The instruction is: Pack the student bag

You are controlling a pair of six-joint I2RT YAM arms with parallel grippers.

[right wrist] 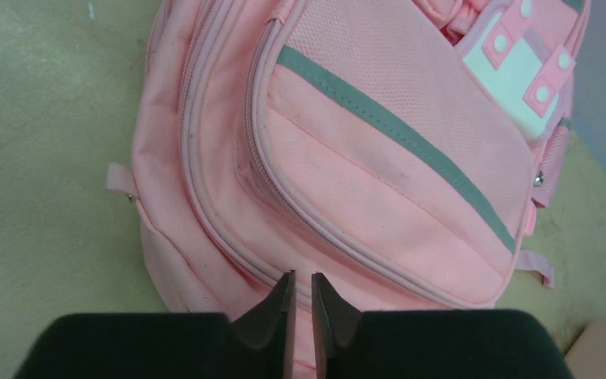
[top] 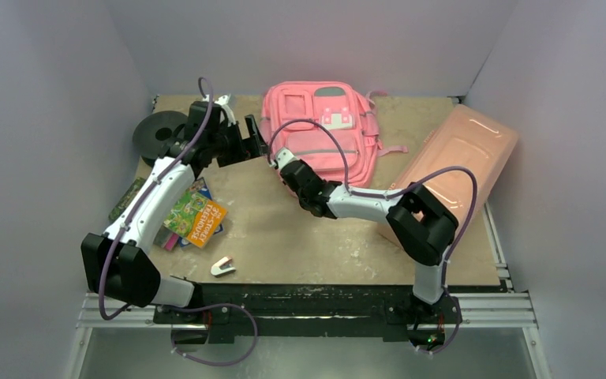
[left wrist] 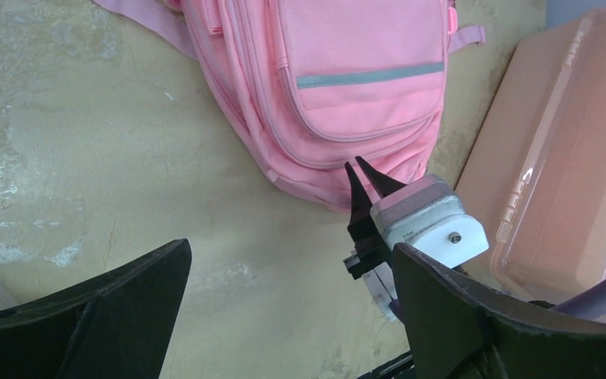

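The pink backpack (top: 339,154) lies front up at the back of the table, its zippers looking closed in the right wrist view. My left gripper (top: 257,136) stands open at the bag's left edge; bare table, the bag's lower end and the tips of my right gripper show between its fingers in its own wrist view. At the bag's lower end is my right gripper, its fingers a narrow gap apart with no object gripped. Whether its tips touch the cloth cannot be told. Books (top: 196,217) lie at the left, partly covered by the left arm. A small white stapler-like item (top: 222,267) rests near the front edge.
At the back left sits a round black object (top: 158,133), partly behind the left arm. A large orange-pink plastic bin (top: 465,170) takes up the right side. The front middle of the table is clear.
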